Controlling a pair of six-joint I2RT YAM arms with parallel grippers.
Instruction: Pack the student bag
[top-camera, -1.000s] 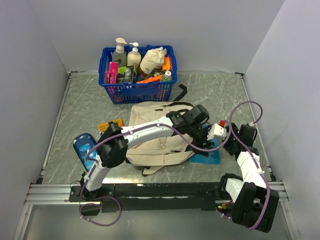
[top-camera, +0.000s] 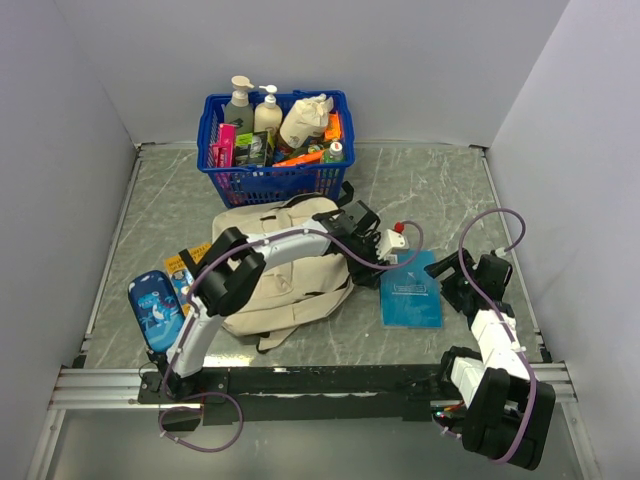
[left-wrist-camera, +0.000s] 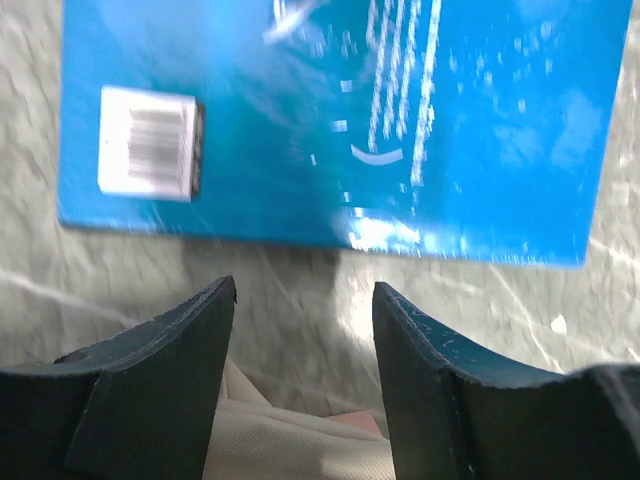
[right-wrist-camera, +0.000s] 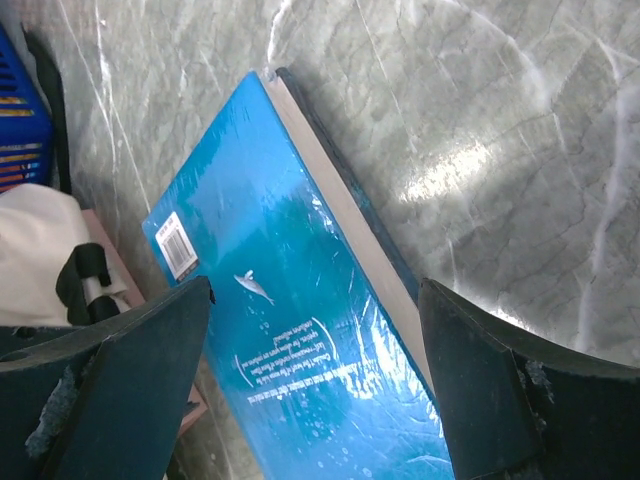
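Note:
The beige bag (top-camera: 290, 290) lies flat mid-table. A blue book (top-camera: 410, 310) lies right of it. My left gripper (top-camera: 375, 270) is over the bag's right edge; in the left wrist view beige fabric shows at the bottom, between and below its parted fingers, and whether it grips it is unclear. My right gripper (top-camera: 450, 275) is at the book's right, fingers parted over it in the right wrist view. A blue pencil case (top-camera: 155, 312) and a yellow-orange book (top-camera: 183, 265) lie at the left.
A blue basket (top-camera: 270, 185) full of bottles and packets stands at the back. Bare table shows at back right and far left. Walls enclose the sides.
The left arm has moved leftward with the bag shifting the same way, uncovering more of the blue book. The right gripper has moved slightly.

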